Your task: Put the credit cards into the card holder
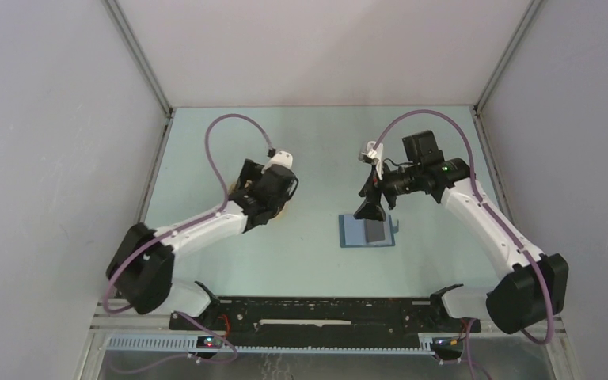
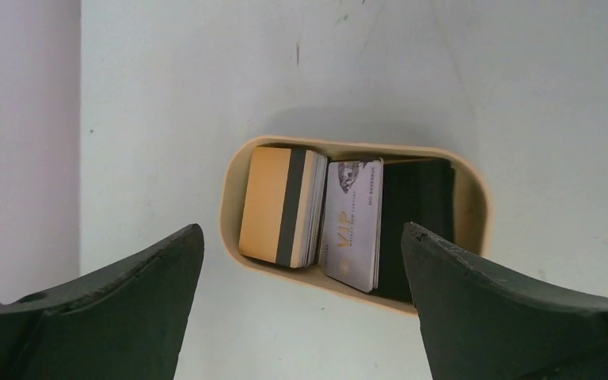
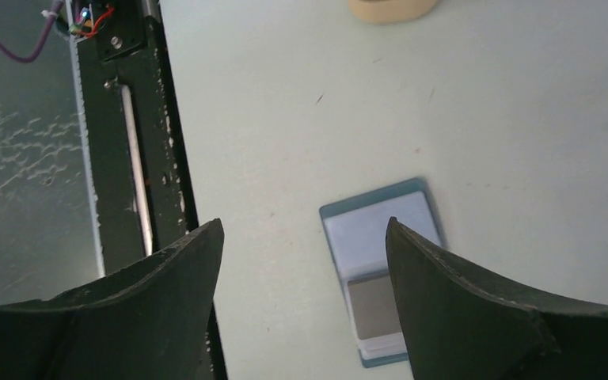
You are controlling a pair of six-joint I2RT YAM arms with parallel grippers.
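In the left wrist view a tan box (image 2: 360,148) holds orange cards (image 2: 265,202) with a black stripe and white VIP cards (image 2: 351,218), side by side, with a black object (image 2: 418,214) at the right end. My left gripper is open above it with nothing between its fingers; from the top, the arm hides most of the box. A blue card holder (image 1: 354,231) lies open and flat on the table, its grey pocket (image 1: 374,230) on the right half. My right gripper hangs open above the holder's far side, holding nothing.
A black rail (image 1: 324,309) runs along the table's front edge. Bare table (image 1: 324,158) lies between the two arms and behind them. Purple cables (image 1: 237,117) arch over both arms.
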